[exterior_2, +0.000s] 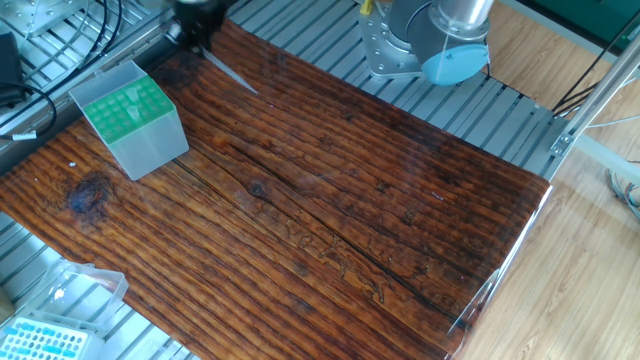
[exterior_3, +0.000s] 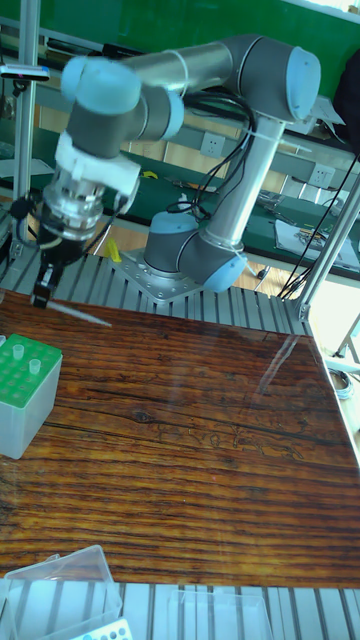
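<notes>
A slender translucent pipette tip (exterior_2: 232, 73) (exterior_3: 80, 315) sticks out sideways from my gripper (exterior_2: 204, 48) (exterior_3: 46, 302), which is shut on its wide end. Its thin end points right and slightly down in both views. The gripper is near the board's far left corner, partly cut off by the top edge in exterior view 2. A frosted box (exterior_2: 152, 148) (exterior_3: 29, 416) with a green perforated rack (exterior_2: 120, 108) (exterior_3: 23, 373) stands at the board's left side, apart from the held tip. A few small tips stand in that rack.
Most of the dark wooden board (exterior_2: 330, 210) (exterior_3: 202, 448) is bare. Beyond the near left edge lie a clear lid (exterior_2: 85, 290) and a white rack with blue spots (exterior_2: 45, 340). The arm's base (exterior_3: 176, 261) is mounted behind the board.
</notes>
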